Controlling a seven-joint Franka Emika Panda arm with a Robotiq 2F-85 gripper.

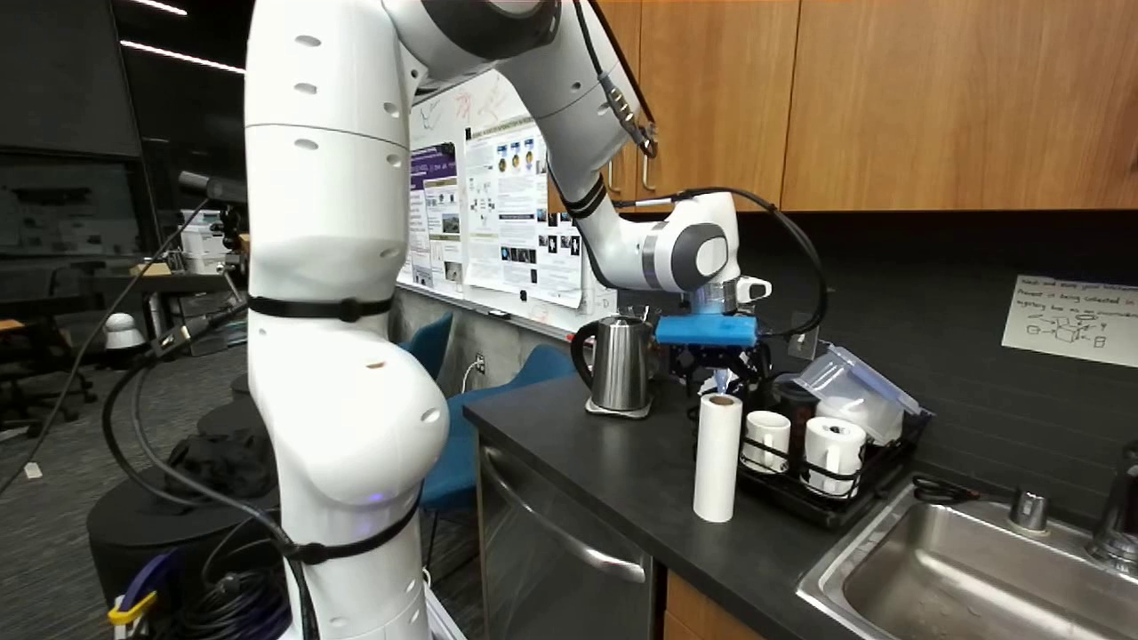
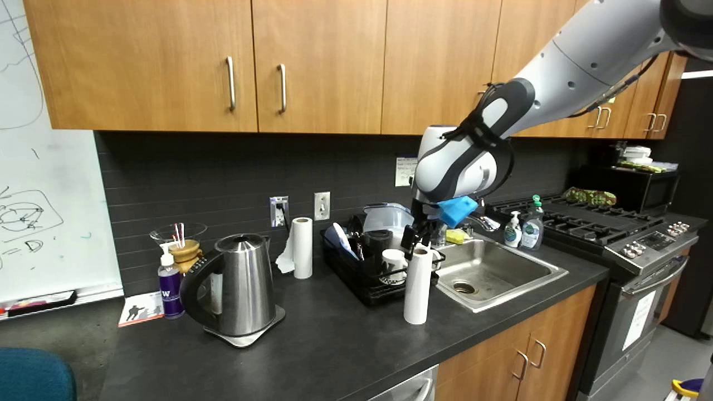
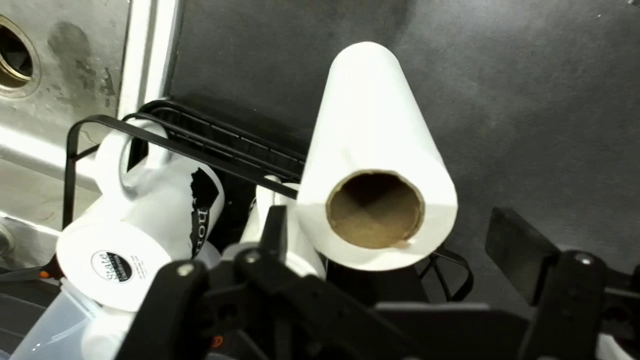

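A white paper towel roll stands on the dark counter beside the dish rack, leaning slightly in exterior view 2. My gripper is open around the roll's top end as the wrist view looks down on it. One black finger shows left of the roll and the other stands right of it, with a visible gap on the right side. Whether the left finger touches the roll I cannot tell. Seen from outside, the gripper is at the height of the roll's top, under the blue wrist piece.
Close beside the roll, the black dish rack holds white mugs and a clear tub. A sink lies past it. Toward the other end stand a kettle and a second paper roll. Counter in front is clear.
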